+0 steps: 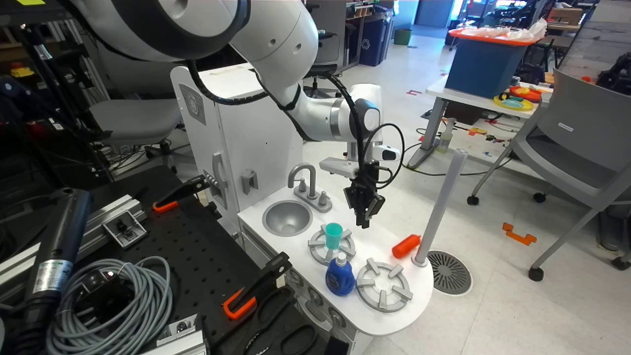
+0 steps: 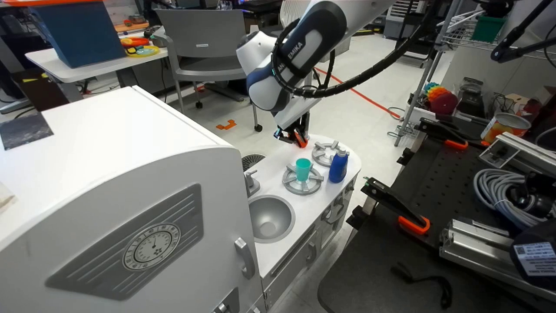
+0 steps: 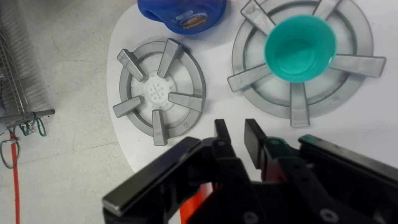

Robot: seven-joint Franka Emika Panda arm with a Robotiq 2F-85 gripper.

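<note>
A red bottle (image 1: 406, 246) lies on its side on the white countertop (image 1: 408, 322), close to the grey post. In the wrist view only part of the red bottle (image 3: 193, 204) shows, beneath the gripper's left side. Above the counter, apart from the bottle, hangs my gripper; its two fingertips stand apart with bare white counter visible between them. A teal cup (image 1: 333, 235) stands upright on one burner (image 3: 244, 100). The blue bottle (image 1: 340, 276) is upright near the counter's front edge, beside that burner and the empty burner (image 1: 383, 286).
The grey post (image 1: 440, 204) rises from the counter's back edge. A sink (image 1: 287, 218) with a faucet (image 1: 308, 186) and the tall white cabinet (image 2: 130, 156) occupy the other end. In front is the black workbench (image 1: 207, 266) with tools and cable.
</note>
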